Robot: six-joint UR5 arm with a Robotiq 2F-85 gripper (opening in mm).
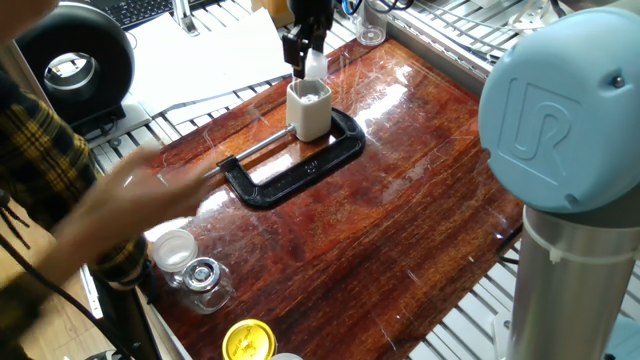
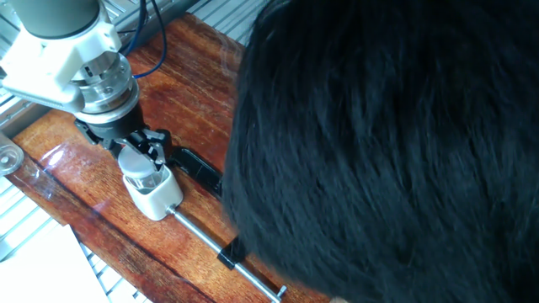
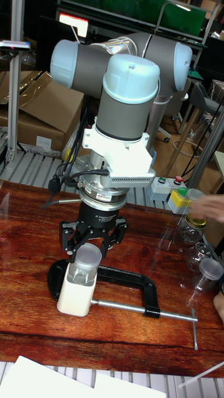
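Observation:
A clear jar (image 3: pixel 84 274) with a frosted lid (image 3: pixel 88 255) stands upright in a white holder (image 3: pixel 74 300). Against the holder presses the screw of a black C-clamp (image 1: pixel 300 180), lying on the wooden board. My gripper (image 3: pixel 88 251) points down at the lid, its fingers (image 3: pixel 68 247) spread to either side and seemingly clear of it; the lid hides part of them. In exterior view 2 the gripper (image 2: pixel 135 151) is right over the lid (image 2: pixel 137 162). A person's blurred hand (image 1: pixel 135 205) is near the clamp's outer end.
Several other jars stand along the board's near-left edge, among them a silver-topped jar (image 1: pixel 205 285) and one with a yellow lid (image 1: pixel 248 342). The person's head (image 2: pixel 379 151) blocks much of exterior view 2. The board's (image 1: pixel 400 240) middle and right side are bare.

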